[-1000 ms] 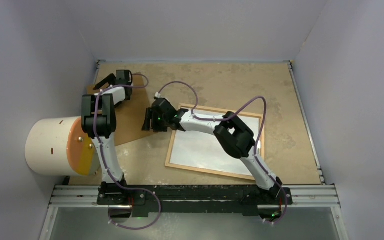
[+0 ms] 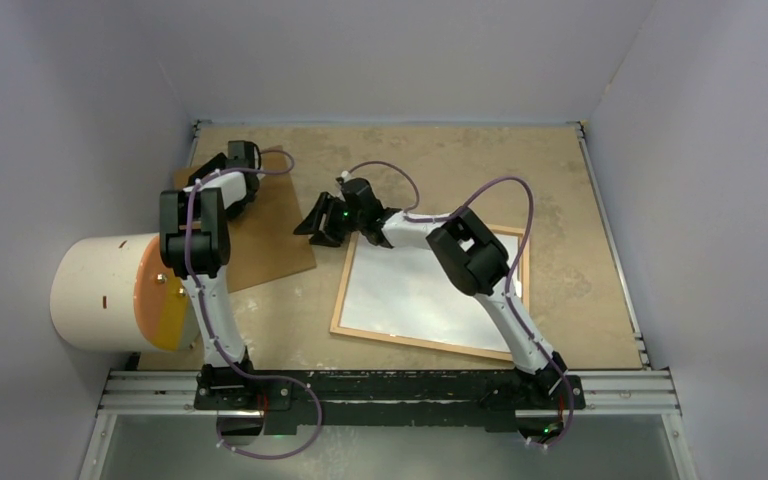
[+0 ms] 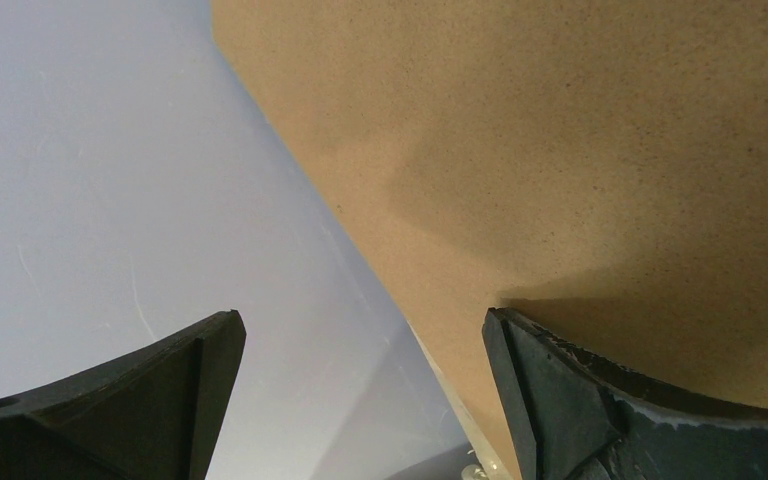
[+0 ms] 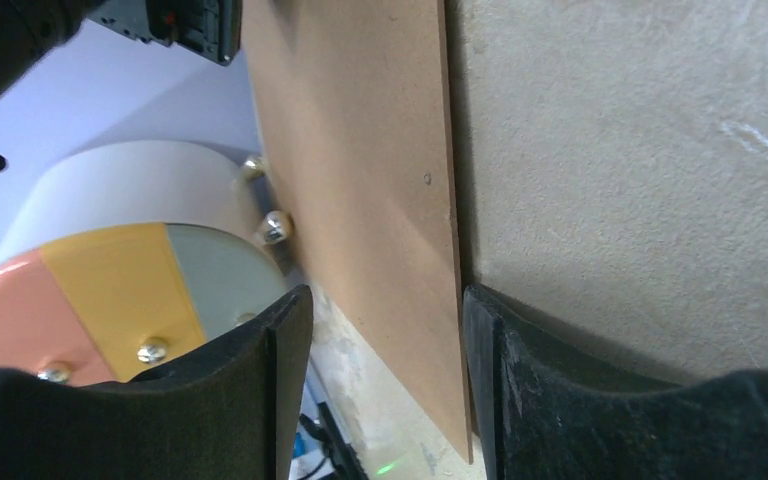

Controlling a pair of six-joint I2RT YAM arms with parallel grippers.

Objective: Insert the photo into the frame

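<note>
A brown board (image 2: 270, 250) lies at the left of the table; its thin right edge runs down the middle of the right wrist view (image 4: 380, 200). My right gripper is at that edge, fingers apart, one fingertip against or beside the edge; whether it grips is unclear. My left gripper stands open over the board's far left part, by the wall. A wooden frame (image 2: 415, 343) with a white sheet (image 2: 420, 300) inside lies at centre right, partly under the right arm.
A white cylinder (image 2: 110, 290) with coloured end and metal knobs stands at front left, beside the board. Walls close in the table on the back and sides. The back and right of the table are clear.
My right gripper has moved back and turned. The left arm has shifted only slightly.
</note>
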